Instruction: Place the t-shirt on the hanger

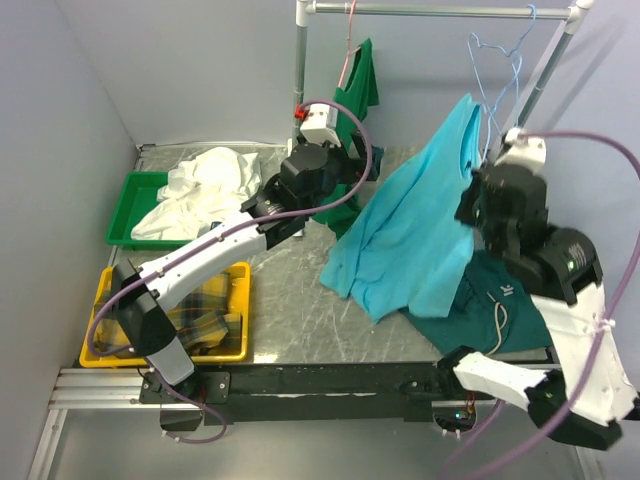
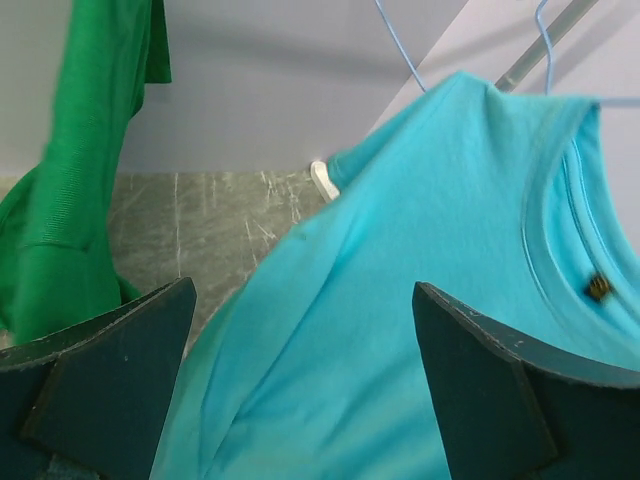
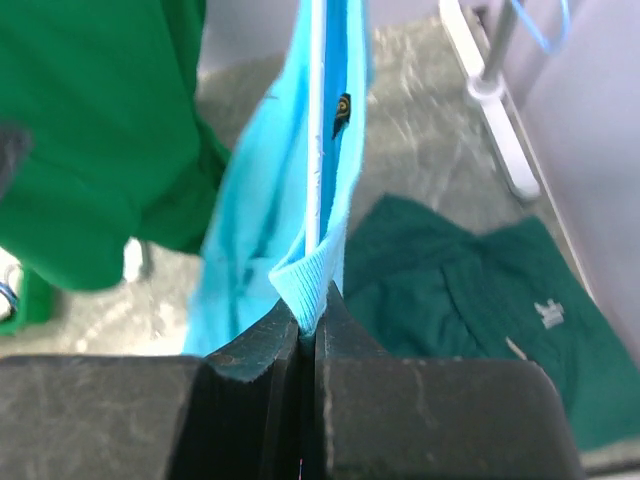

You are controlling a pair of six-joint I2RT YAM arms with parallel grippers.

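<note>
The light-blue t-shirt point(image 1: 405, 240) hangs off the table on the right side, its collar up near a light-blue hanger point(image 1: 490, 100). My right gripper is shut on the shirt's collar edge, with a pale hanger bar point(image 3: 316, 120) running up inside the fabric just beyond the fingertips. In the top view my left gripper point(image 1: 365, 160) is to the left of the shirt's upper part. Its fingers point(image 2: 100, 385) are wide apart in the left wrist view, the blue cloth lying beyond them and nothing clearly gripped.
A green shirt point(image 1: 355, 90) on a pink hanger hangs from the rack bar point(image 1: 440, 10), close behind my left gripper. Dark green clothing point(image 1: 490, 310) lies at the right. A green bin point(image 1: 122, 215) and a yellow bin point(image 1: 240, 310) stand at the left.
</note>
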